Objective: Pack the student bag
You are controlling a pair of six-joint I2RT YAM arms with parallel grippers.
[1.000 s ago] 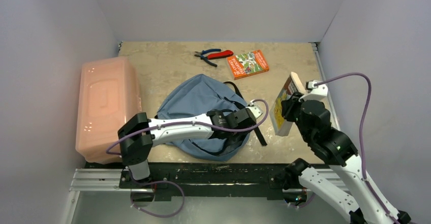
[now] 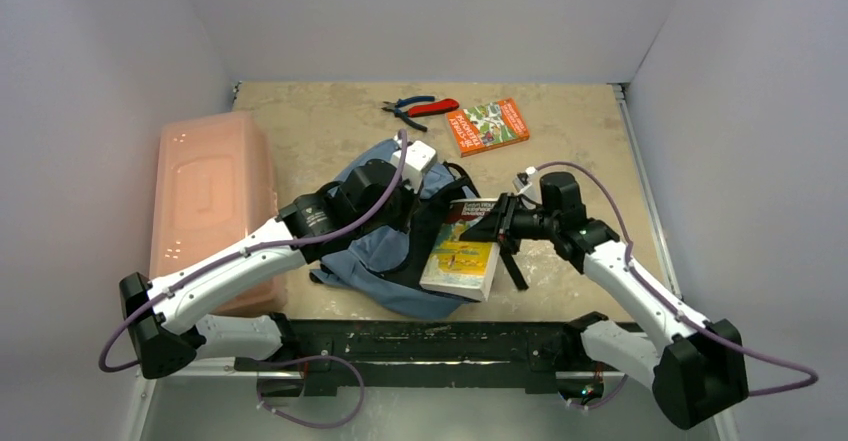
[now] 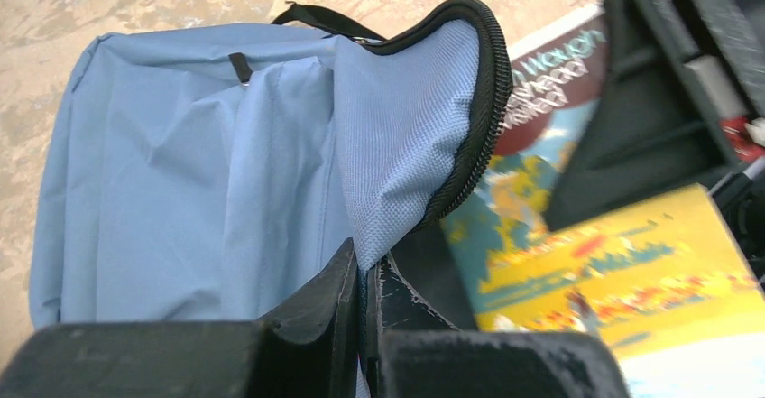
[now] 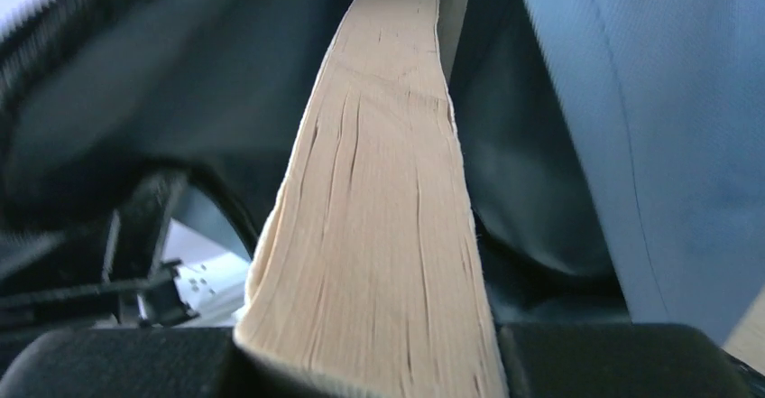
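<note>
The blue bag (image 2: 375, 286) lies on the table with its opening facing right. My left gripper is shut on the bag's zipped edge (image 3: 410, 136), lifting that flap away from the dark inside. My right gripper is shut on a thick book (image 4: 374, 190), its cream page edge showing between the fingers. In the top view the book (image 2: 460, 261), with a yellow and dark red cover, is over the bag's mouth. Dark lining (image 4: 528, 145) surrounds it in the right wrist view. How deep its lower end sits cannot be told.
An orange book (image 2: 510, 116) lies flat at the back. Beside it are pliers with blue handles (image 2: 412, 100) and a red-handled tool (image 2: 432, 108). A pink bin (image 2: 212, 201) stands on the left. The table's right side (image 2: 600, 191) is clear.
The left gripper has drawn the bag's edge leftward from the right side, baring the opening. The right gripper has carried the book left, from beside the bag to its mouth.
</note>
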